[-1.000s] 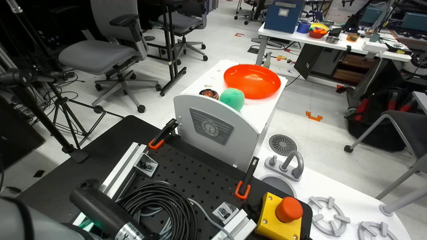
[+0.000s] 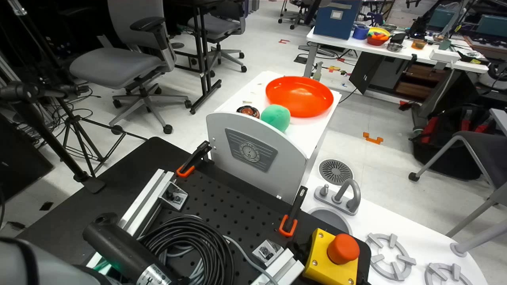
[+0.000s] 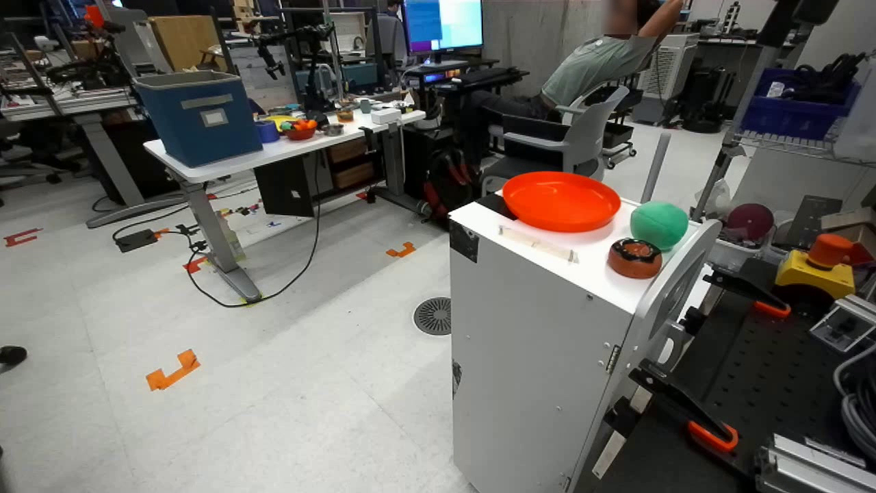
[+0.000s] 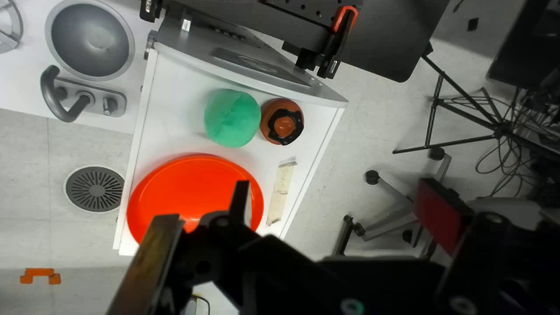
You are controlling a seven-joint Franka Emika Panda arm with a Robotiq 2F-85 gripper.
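Observation:
A round orange plate point(image 4: 173, 183) lies on the white cabinet top point(image 4: 173, 118). Between it and the grey back panel point(image 2: 259, 152) rests a green ball-like item point(image 4: 232, 118), soft-looking. Beside that sits a brown round piece with a black ring point(image 4: 282, 121), close to the green one. My gripper shows at the bottom of the wrist view, its fingers apart and nothing between them. From that camera it overlaps the lower part of the plate; its height above the plate is hard to judge. Neither exterior view shows the gripper.
A strip of tape point(image 4: 281, 193) is stuck near the cabinet's edge. Behind the panel, a black perforated table point(image 2: 237, 199) carries clamps, coiled cable point(image 2: 190, 242) and a yellow box with a red button point(image 2: 332, 256). A toy sink with a faucet point(image 4: 78, 99) stands alongside.

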